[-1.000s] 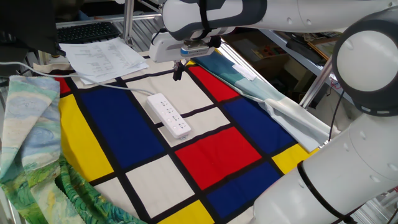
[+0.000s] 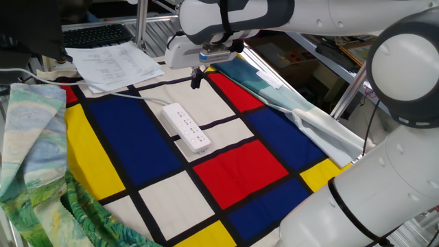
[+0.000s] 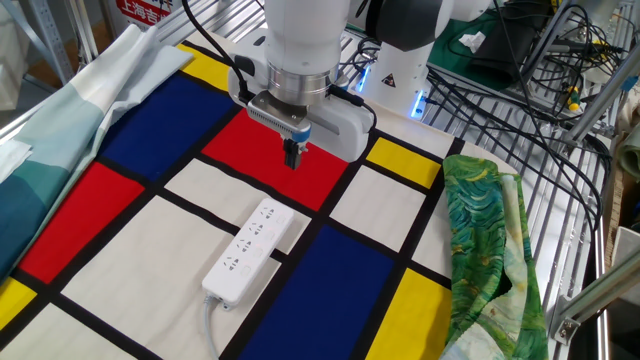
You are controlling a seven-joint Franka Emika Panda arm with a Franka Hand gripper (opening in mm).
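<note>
A white power strip [image 2: 185, 127] lies on the color-block cloth [image 2: 140, 140], its sockets facing up. The same strip [image 3: 248, 252] shows near the middle of the second exterior view, its cable leaving one end. Above the cloth hangs my gripper [image 2: 196, 85], pointing down and apart from the strip. Its dark fingers stand close together in the second exterior view, where the gripper [image 3: 292, 164] appears shut. Nothing shows between them.
A green painted-pattern cloth [image 3: 486, 245] lies bunched along one side, and a teal-and-white cloth [image 2: 302, 113] along the opposite side. Papers [image 2: 113, 66] lie near a black keyboard [image 2: 96, 34]. The white cable [image 2: 130, 95] crosses the cloth. Much of the color-block cloth is bare.
</note>
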